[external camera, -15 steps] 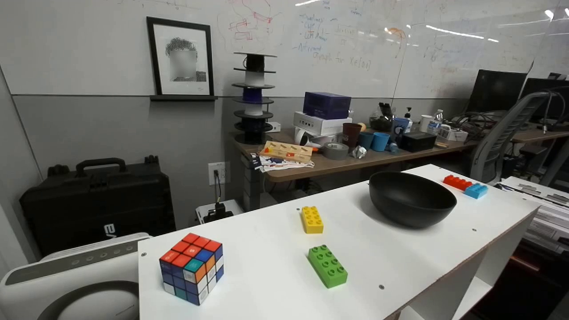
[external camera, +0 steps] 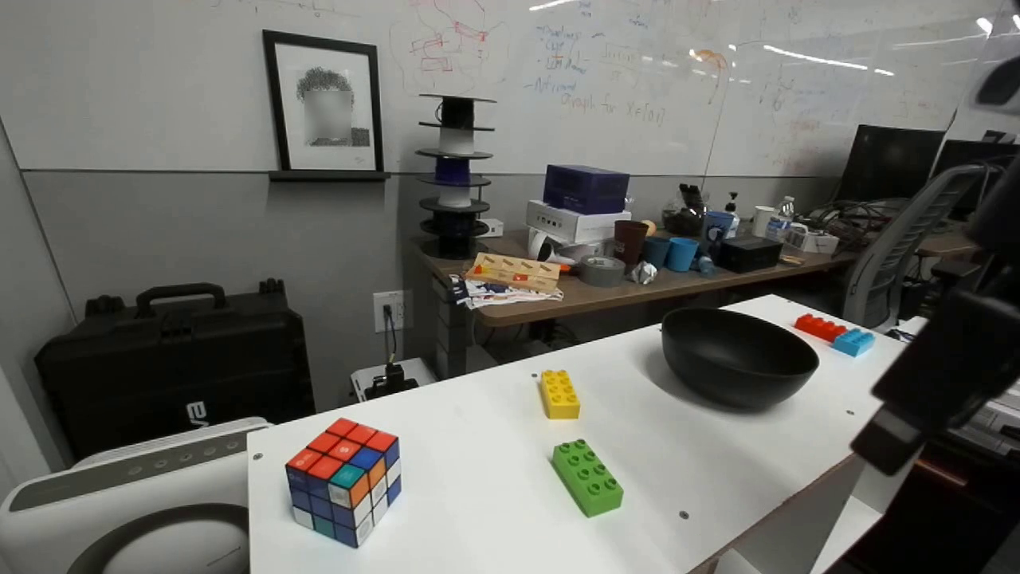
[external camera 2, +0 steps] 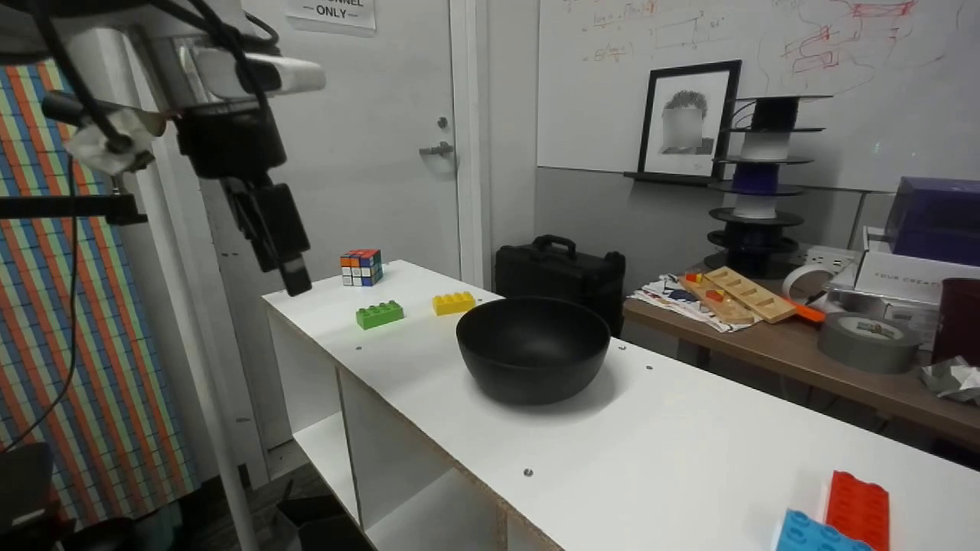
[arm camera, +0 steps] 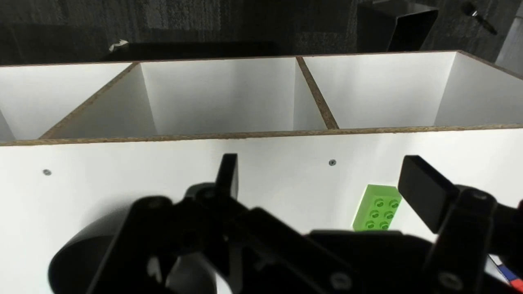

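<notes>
My gripper is open, its two black fingers far apart over the white tabletop with nothing held between them. In the wrist view the green brick (arm camera: 376,208) lies below, close to the right finger. From the side, the gripper (external camera 2: 295,275) hangs in the air near the table's front edge. A yellow brick (external camera: 560,394) rests behind the green brick (external camera: 587,477). The black bowl (external camera 2: 533,349) stands upright; its inside, as far as it shows, looks empty. A Rubik's cube (external camera: 345,481) sits at the end of the table.
A red brick (external camera: 820,327) and a blue brick (external camera: 853,341) lie side by side past the bowl. Open shelf compartments run under the table's front edge (arm camera: 235,135). Clear white surface separates the bowl from the green and yellow bricks.
The gripper and arm have come into exterior view 1 from the right, near the table's front edge. The bricks, bowl and cube have stayed where they were.
</notes>
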